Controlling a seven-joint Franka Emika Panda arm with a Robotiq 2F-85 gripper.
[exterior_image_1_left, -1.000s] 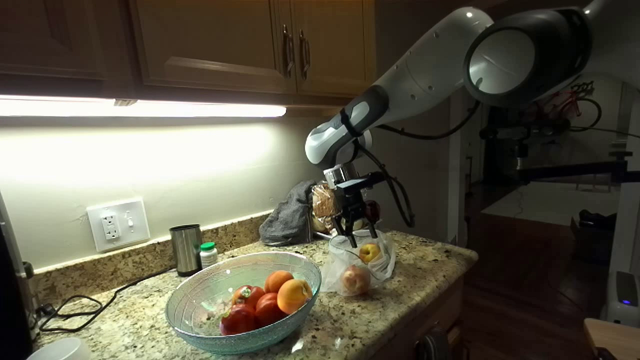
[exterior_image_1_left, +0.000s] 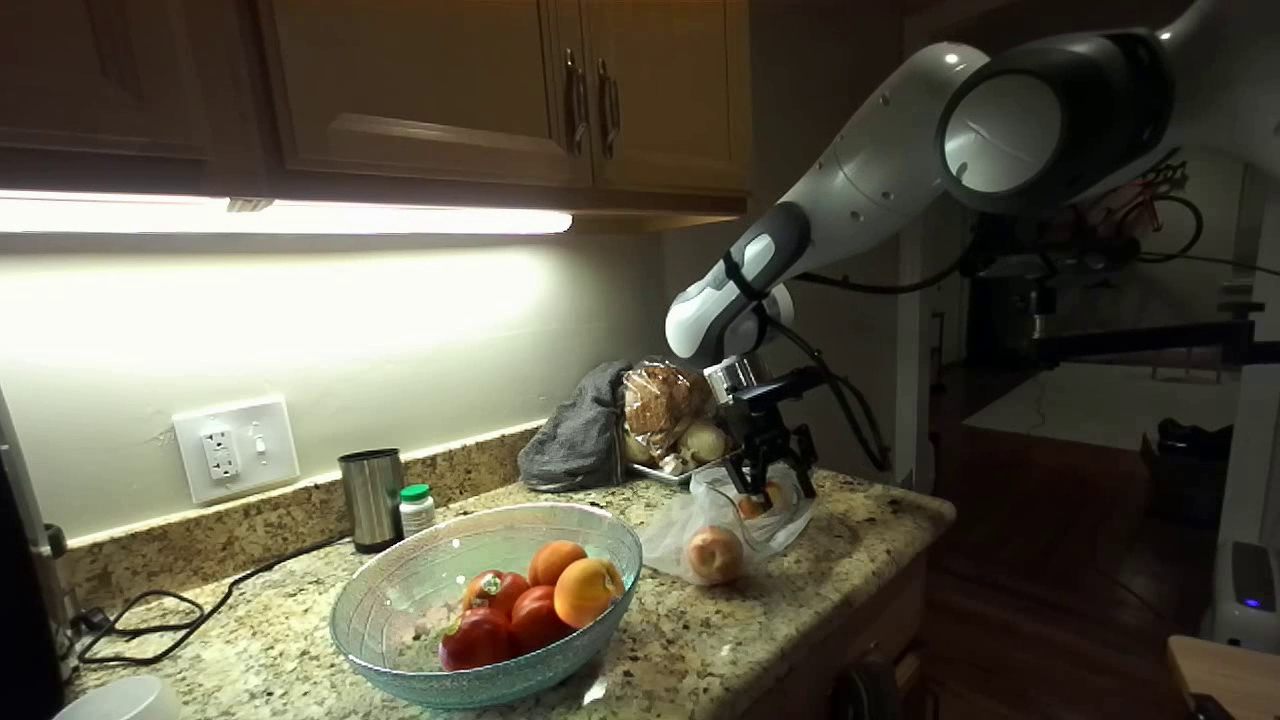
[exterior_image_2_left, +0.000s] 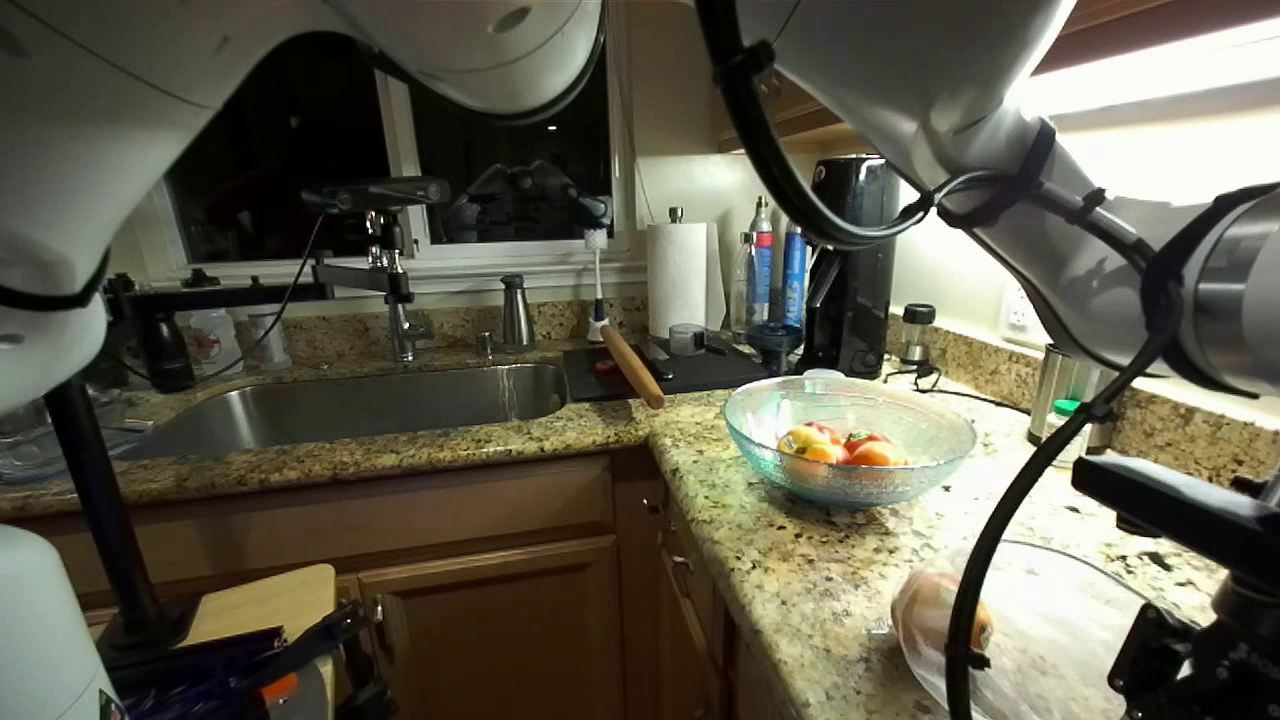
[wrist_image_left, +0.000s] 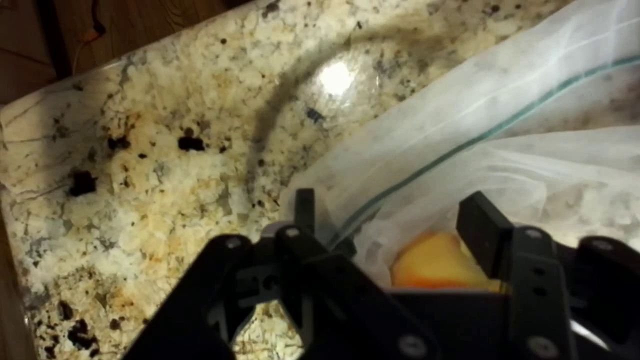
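Observation:
A clear plastic bag (exterior_image_1_left: 777, 535) lies on the counter with round fruit inside. One pale orange fruit (exterior_image_1_left: 715, 554) rests at its near end; another yellow-orange fruit (wrist_image_left: 441, 263) shows by the fingers in the wrist view. My gripper (exterior_image_1_left: 782, 486) is low over the bag's far part, its fingers apart. The wrist view has one finger (wrist_image_left: 304, 210) near the bag's green-edged mouth (wrist_image_left: 444, 159) and the other beside the yellow-orange fruit. Whether the fingers touch the fruit is hard to tell. A greenish glass bowl (exterior_image_1_left: 372, 600) holds several red and orange fruits.
Behind the gripper are a grey cloth (exterior_image_1_left: 576, 432) and a tray (exterior_image_1_left: 667, 473) with wrapped food. A metal cup (exterior_image_1_left: 373, 498) and a green-capped bottle (exterior_image_1_left: 416, 510) stand by the wall. Bare counter (wrist_image_left: 138, 198) extends to the edge.
My gripper has moved right and slightly down in exterior view 1. The bag's mouth, upright around the fingers before, now sags lower and spreads right; the far fruit has shifted right.

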